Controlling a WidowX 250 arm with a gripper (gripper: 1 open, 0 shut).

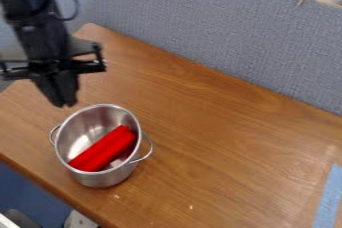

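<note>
A steel pot (80, 122) with wire side handles stands on the wooden table, a red cylindrical object (102, 150) lying inside it. My dark gripper (58, 89) hangs in the upper left, above and behind the pot, clear of the red object. The fingers are dark and slightly blurred, and whether they are open or shut is unclear.
The wooden table (227, 142) is bare to the right and behind the pot. A padded grey wall (214, 22) runs along the back. A light blue strip (329, 197) lies at the right edge.
</note>
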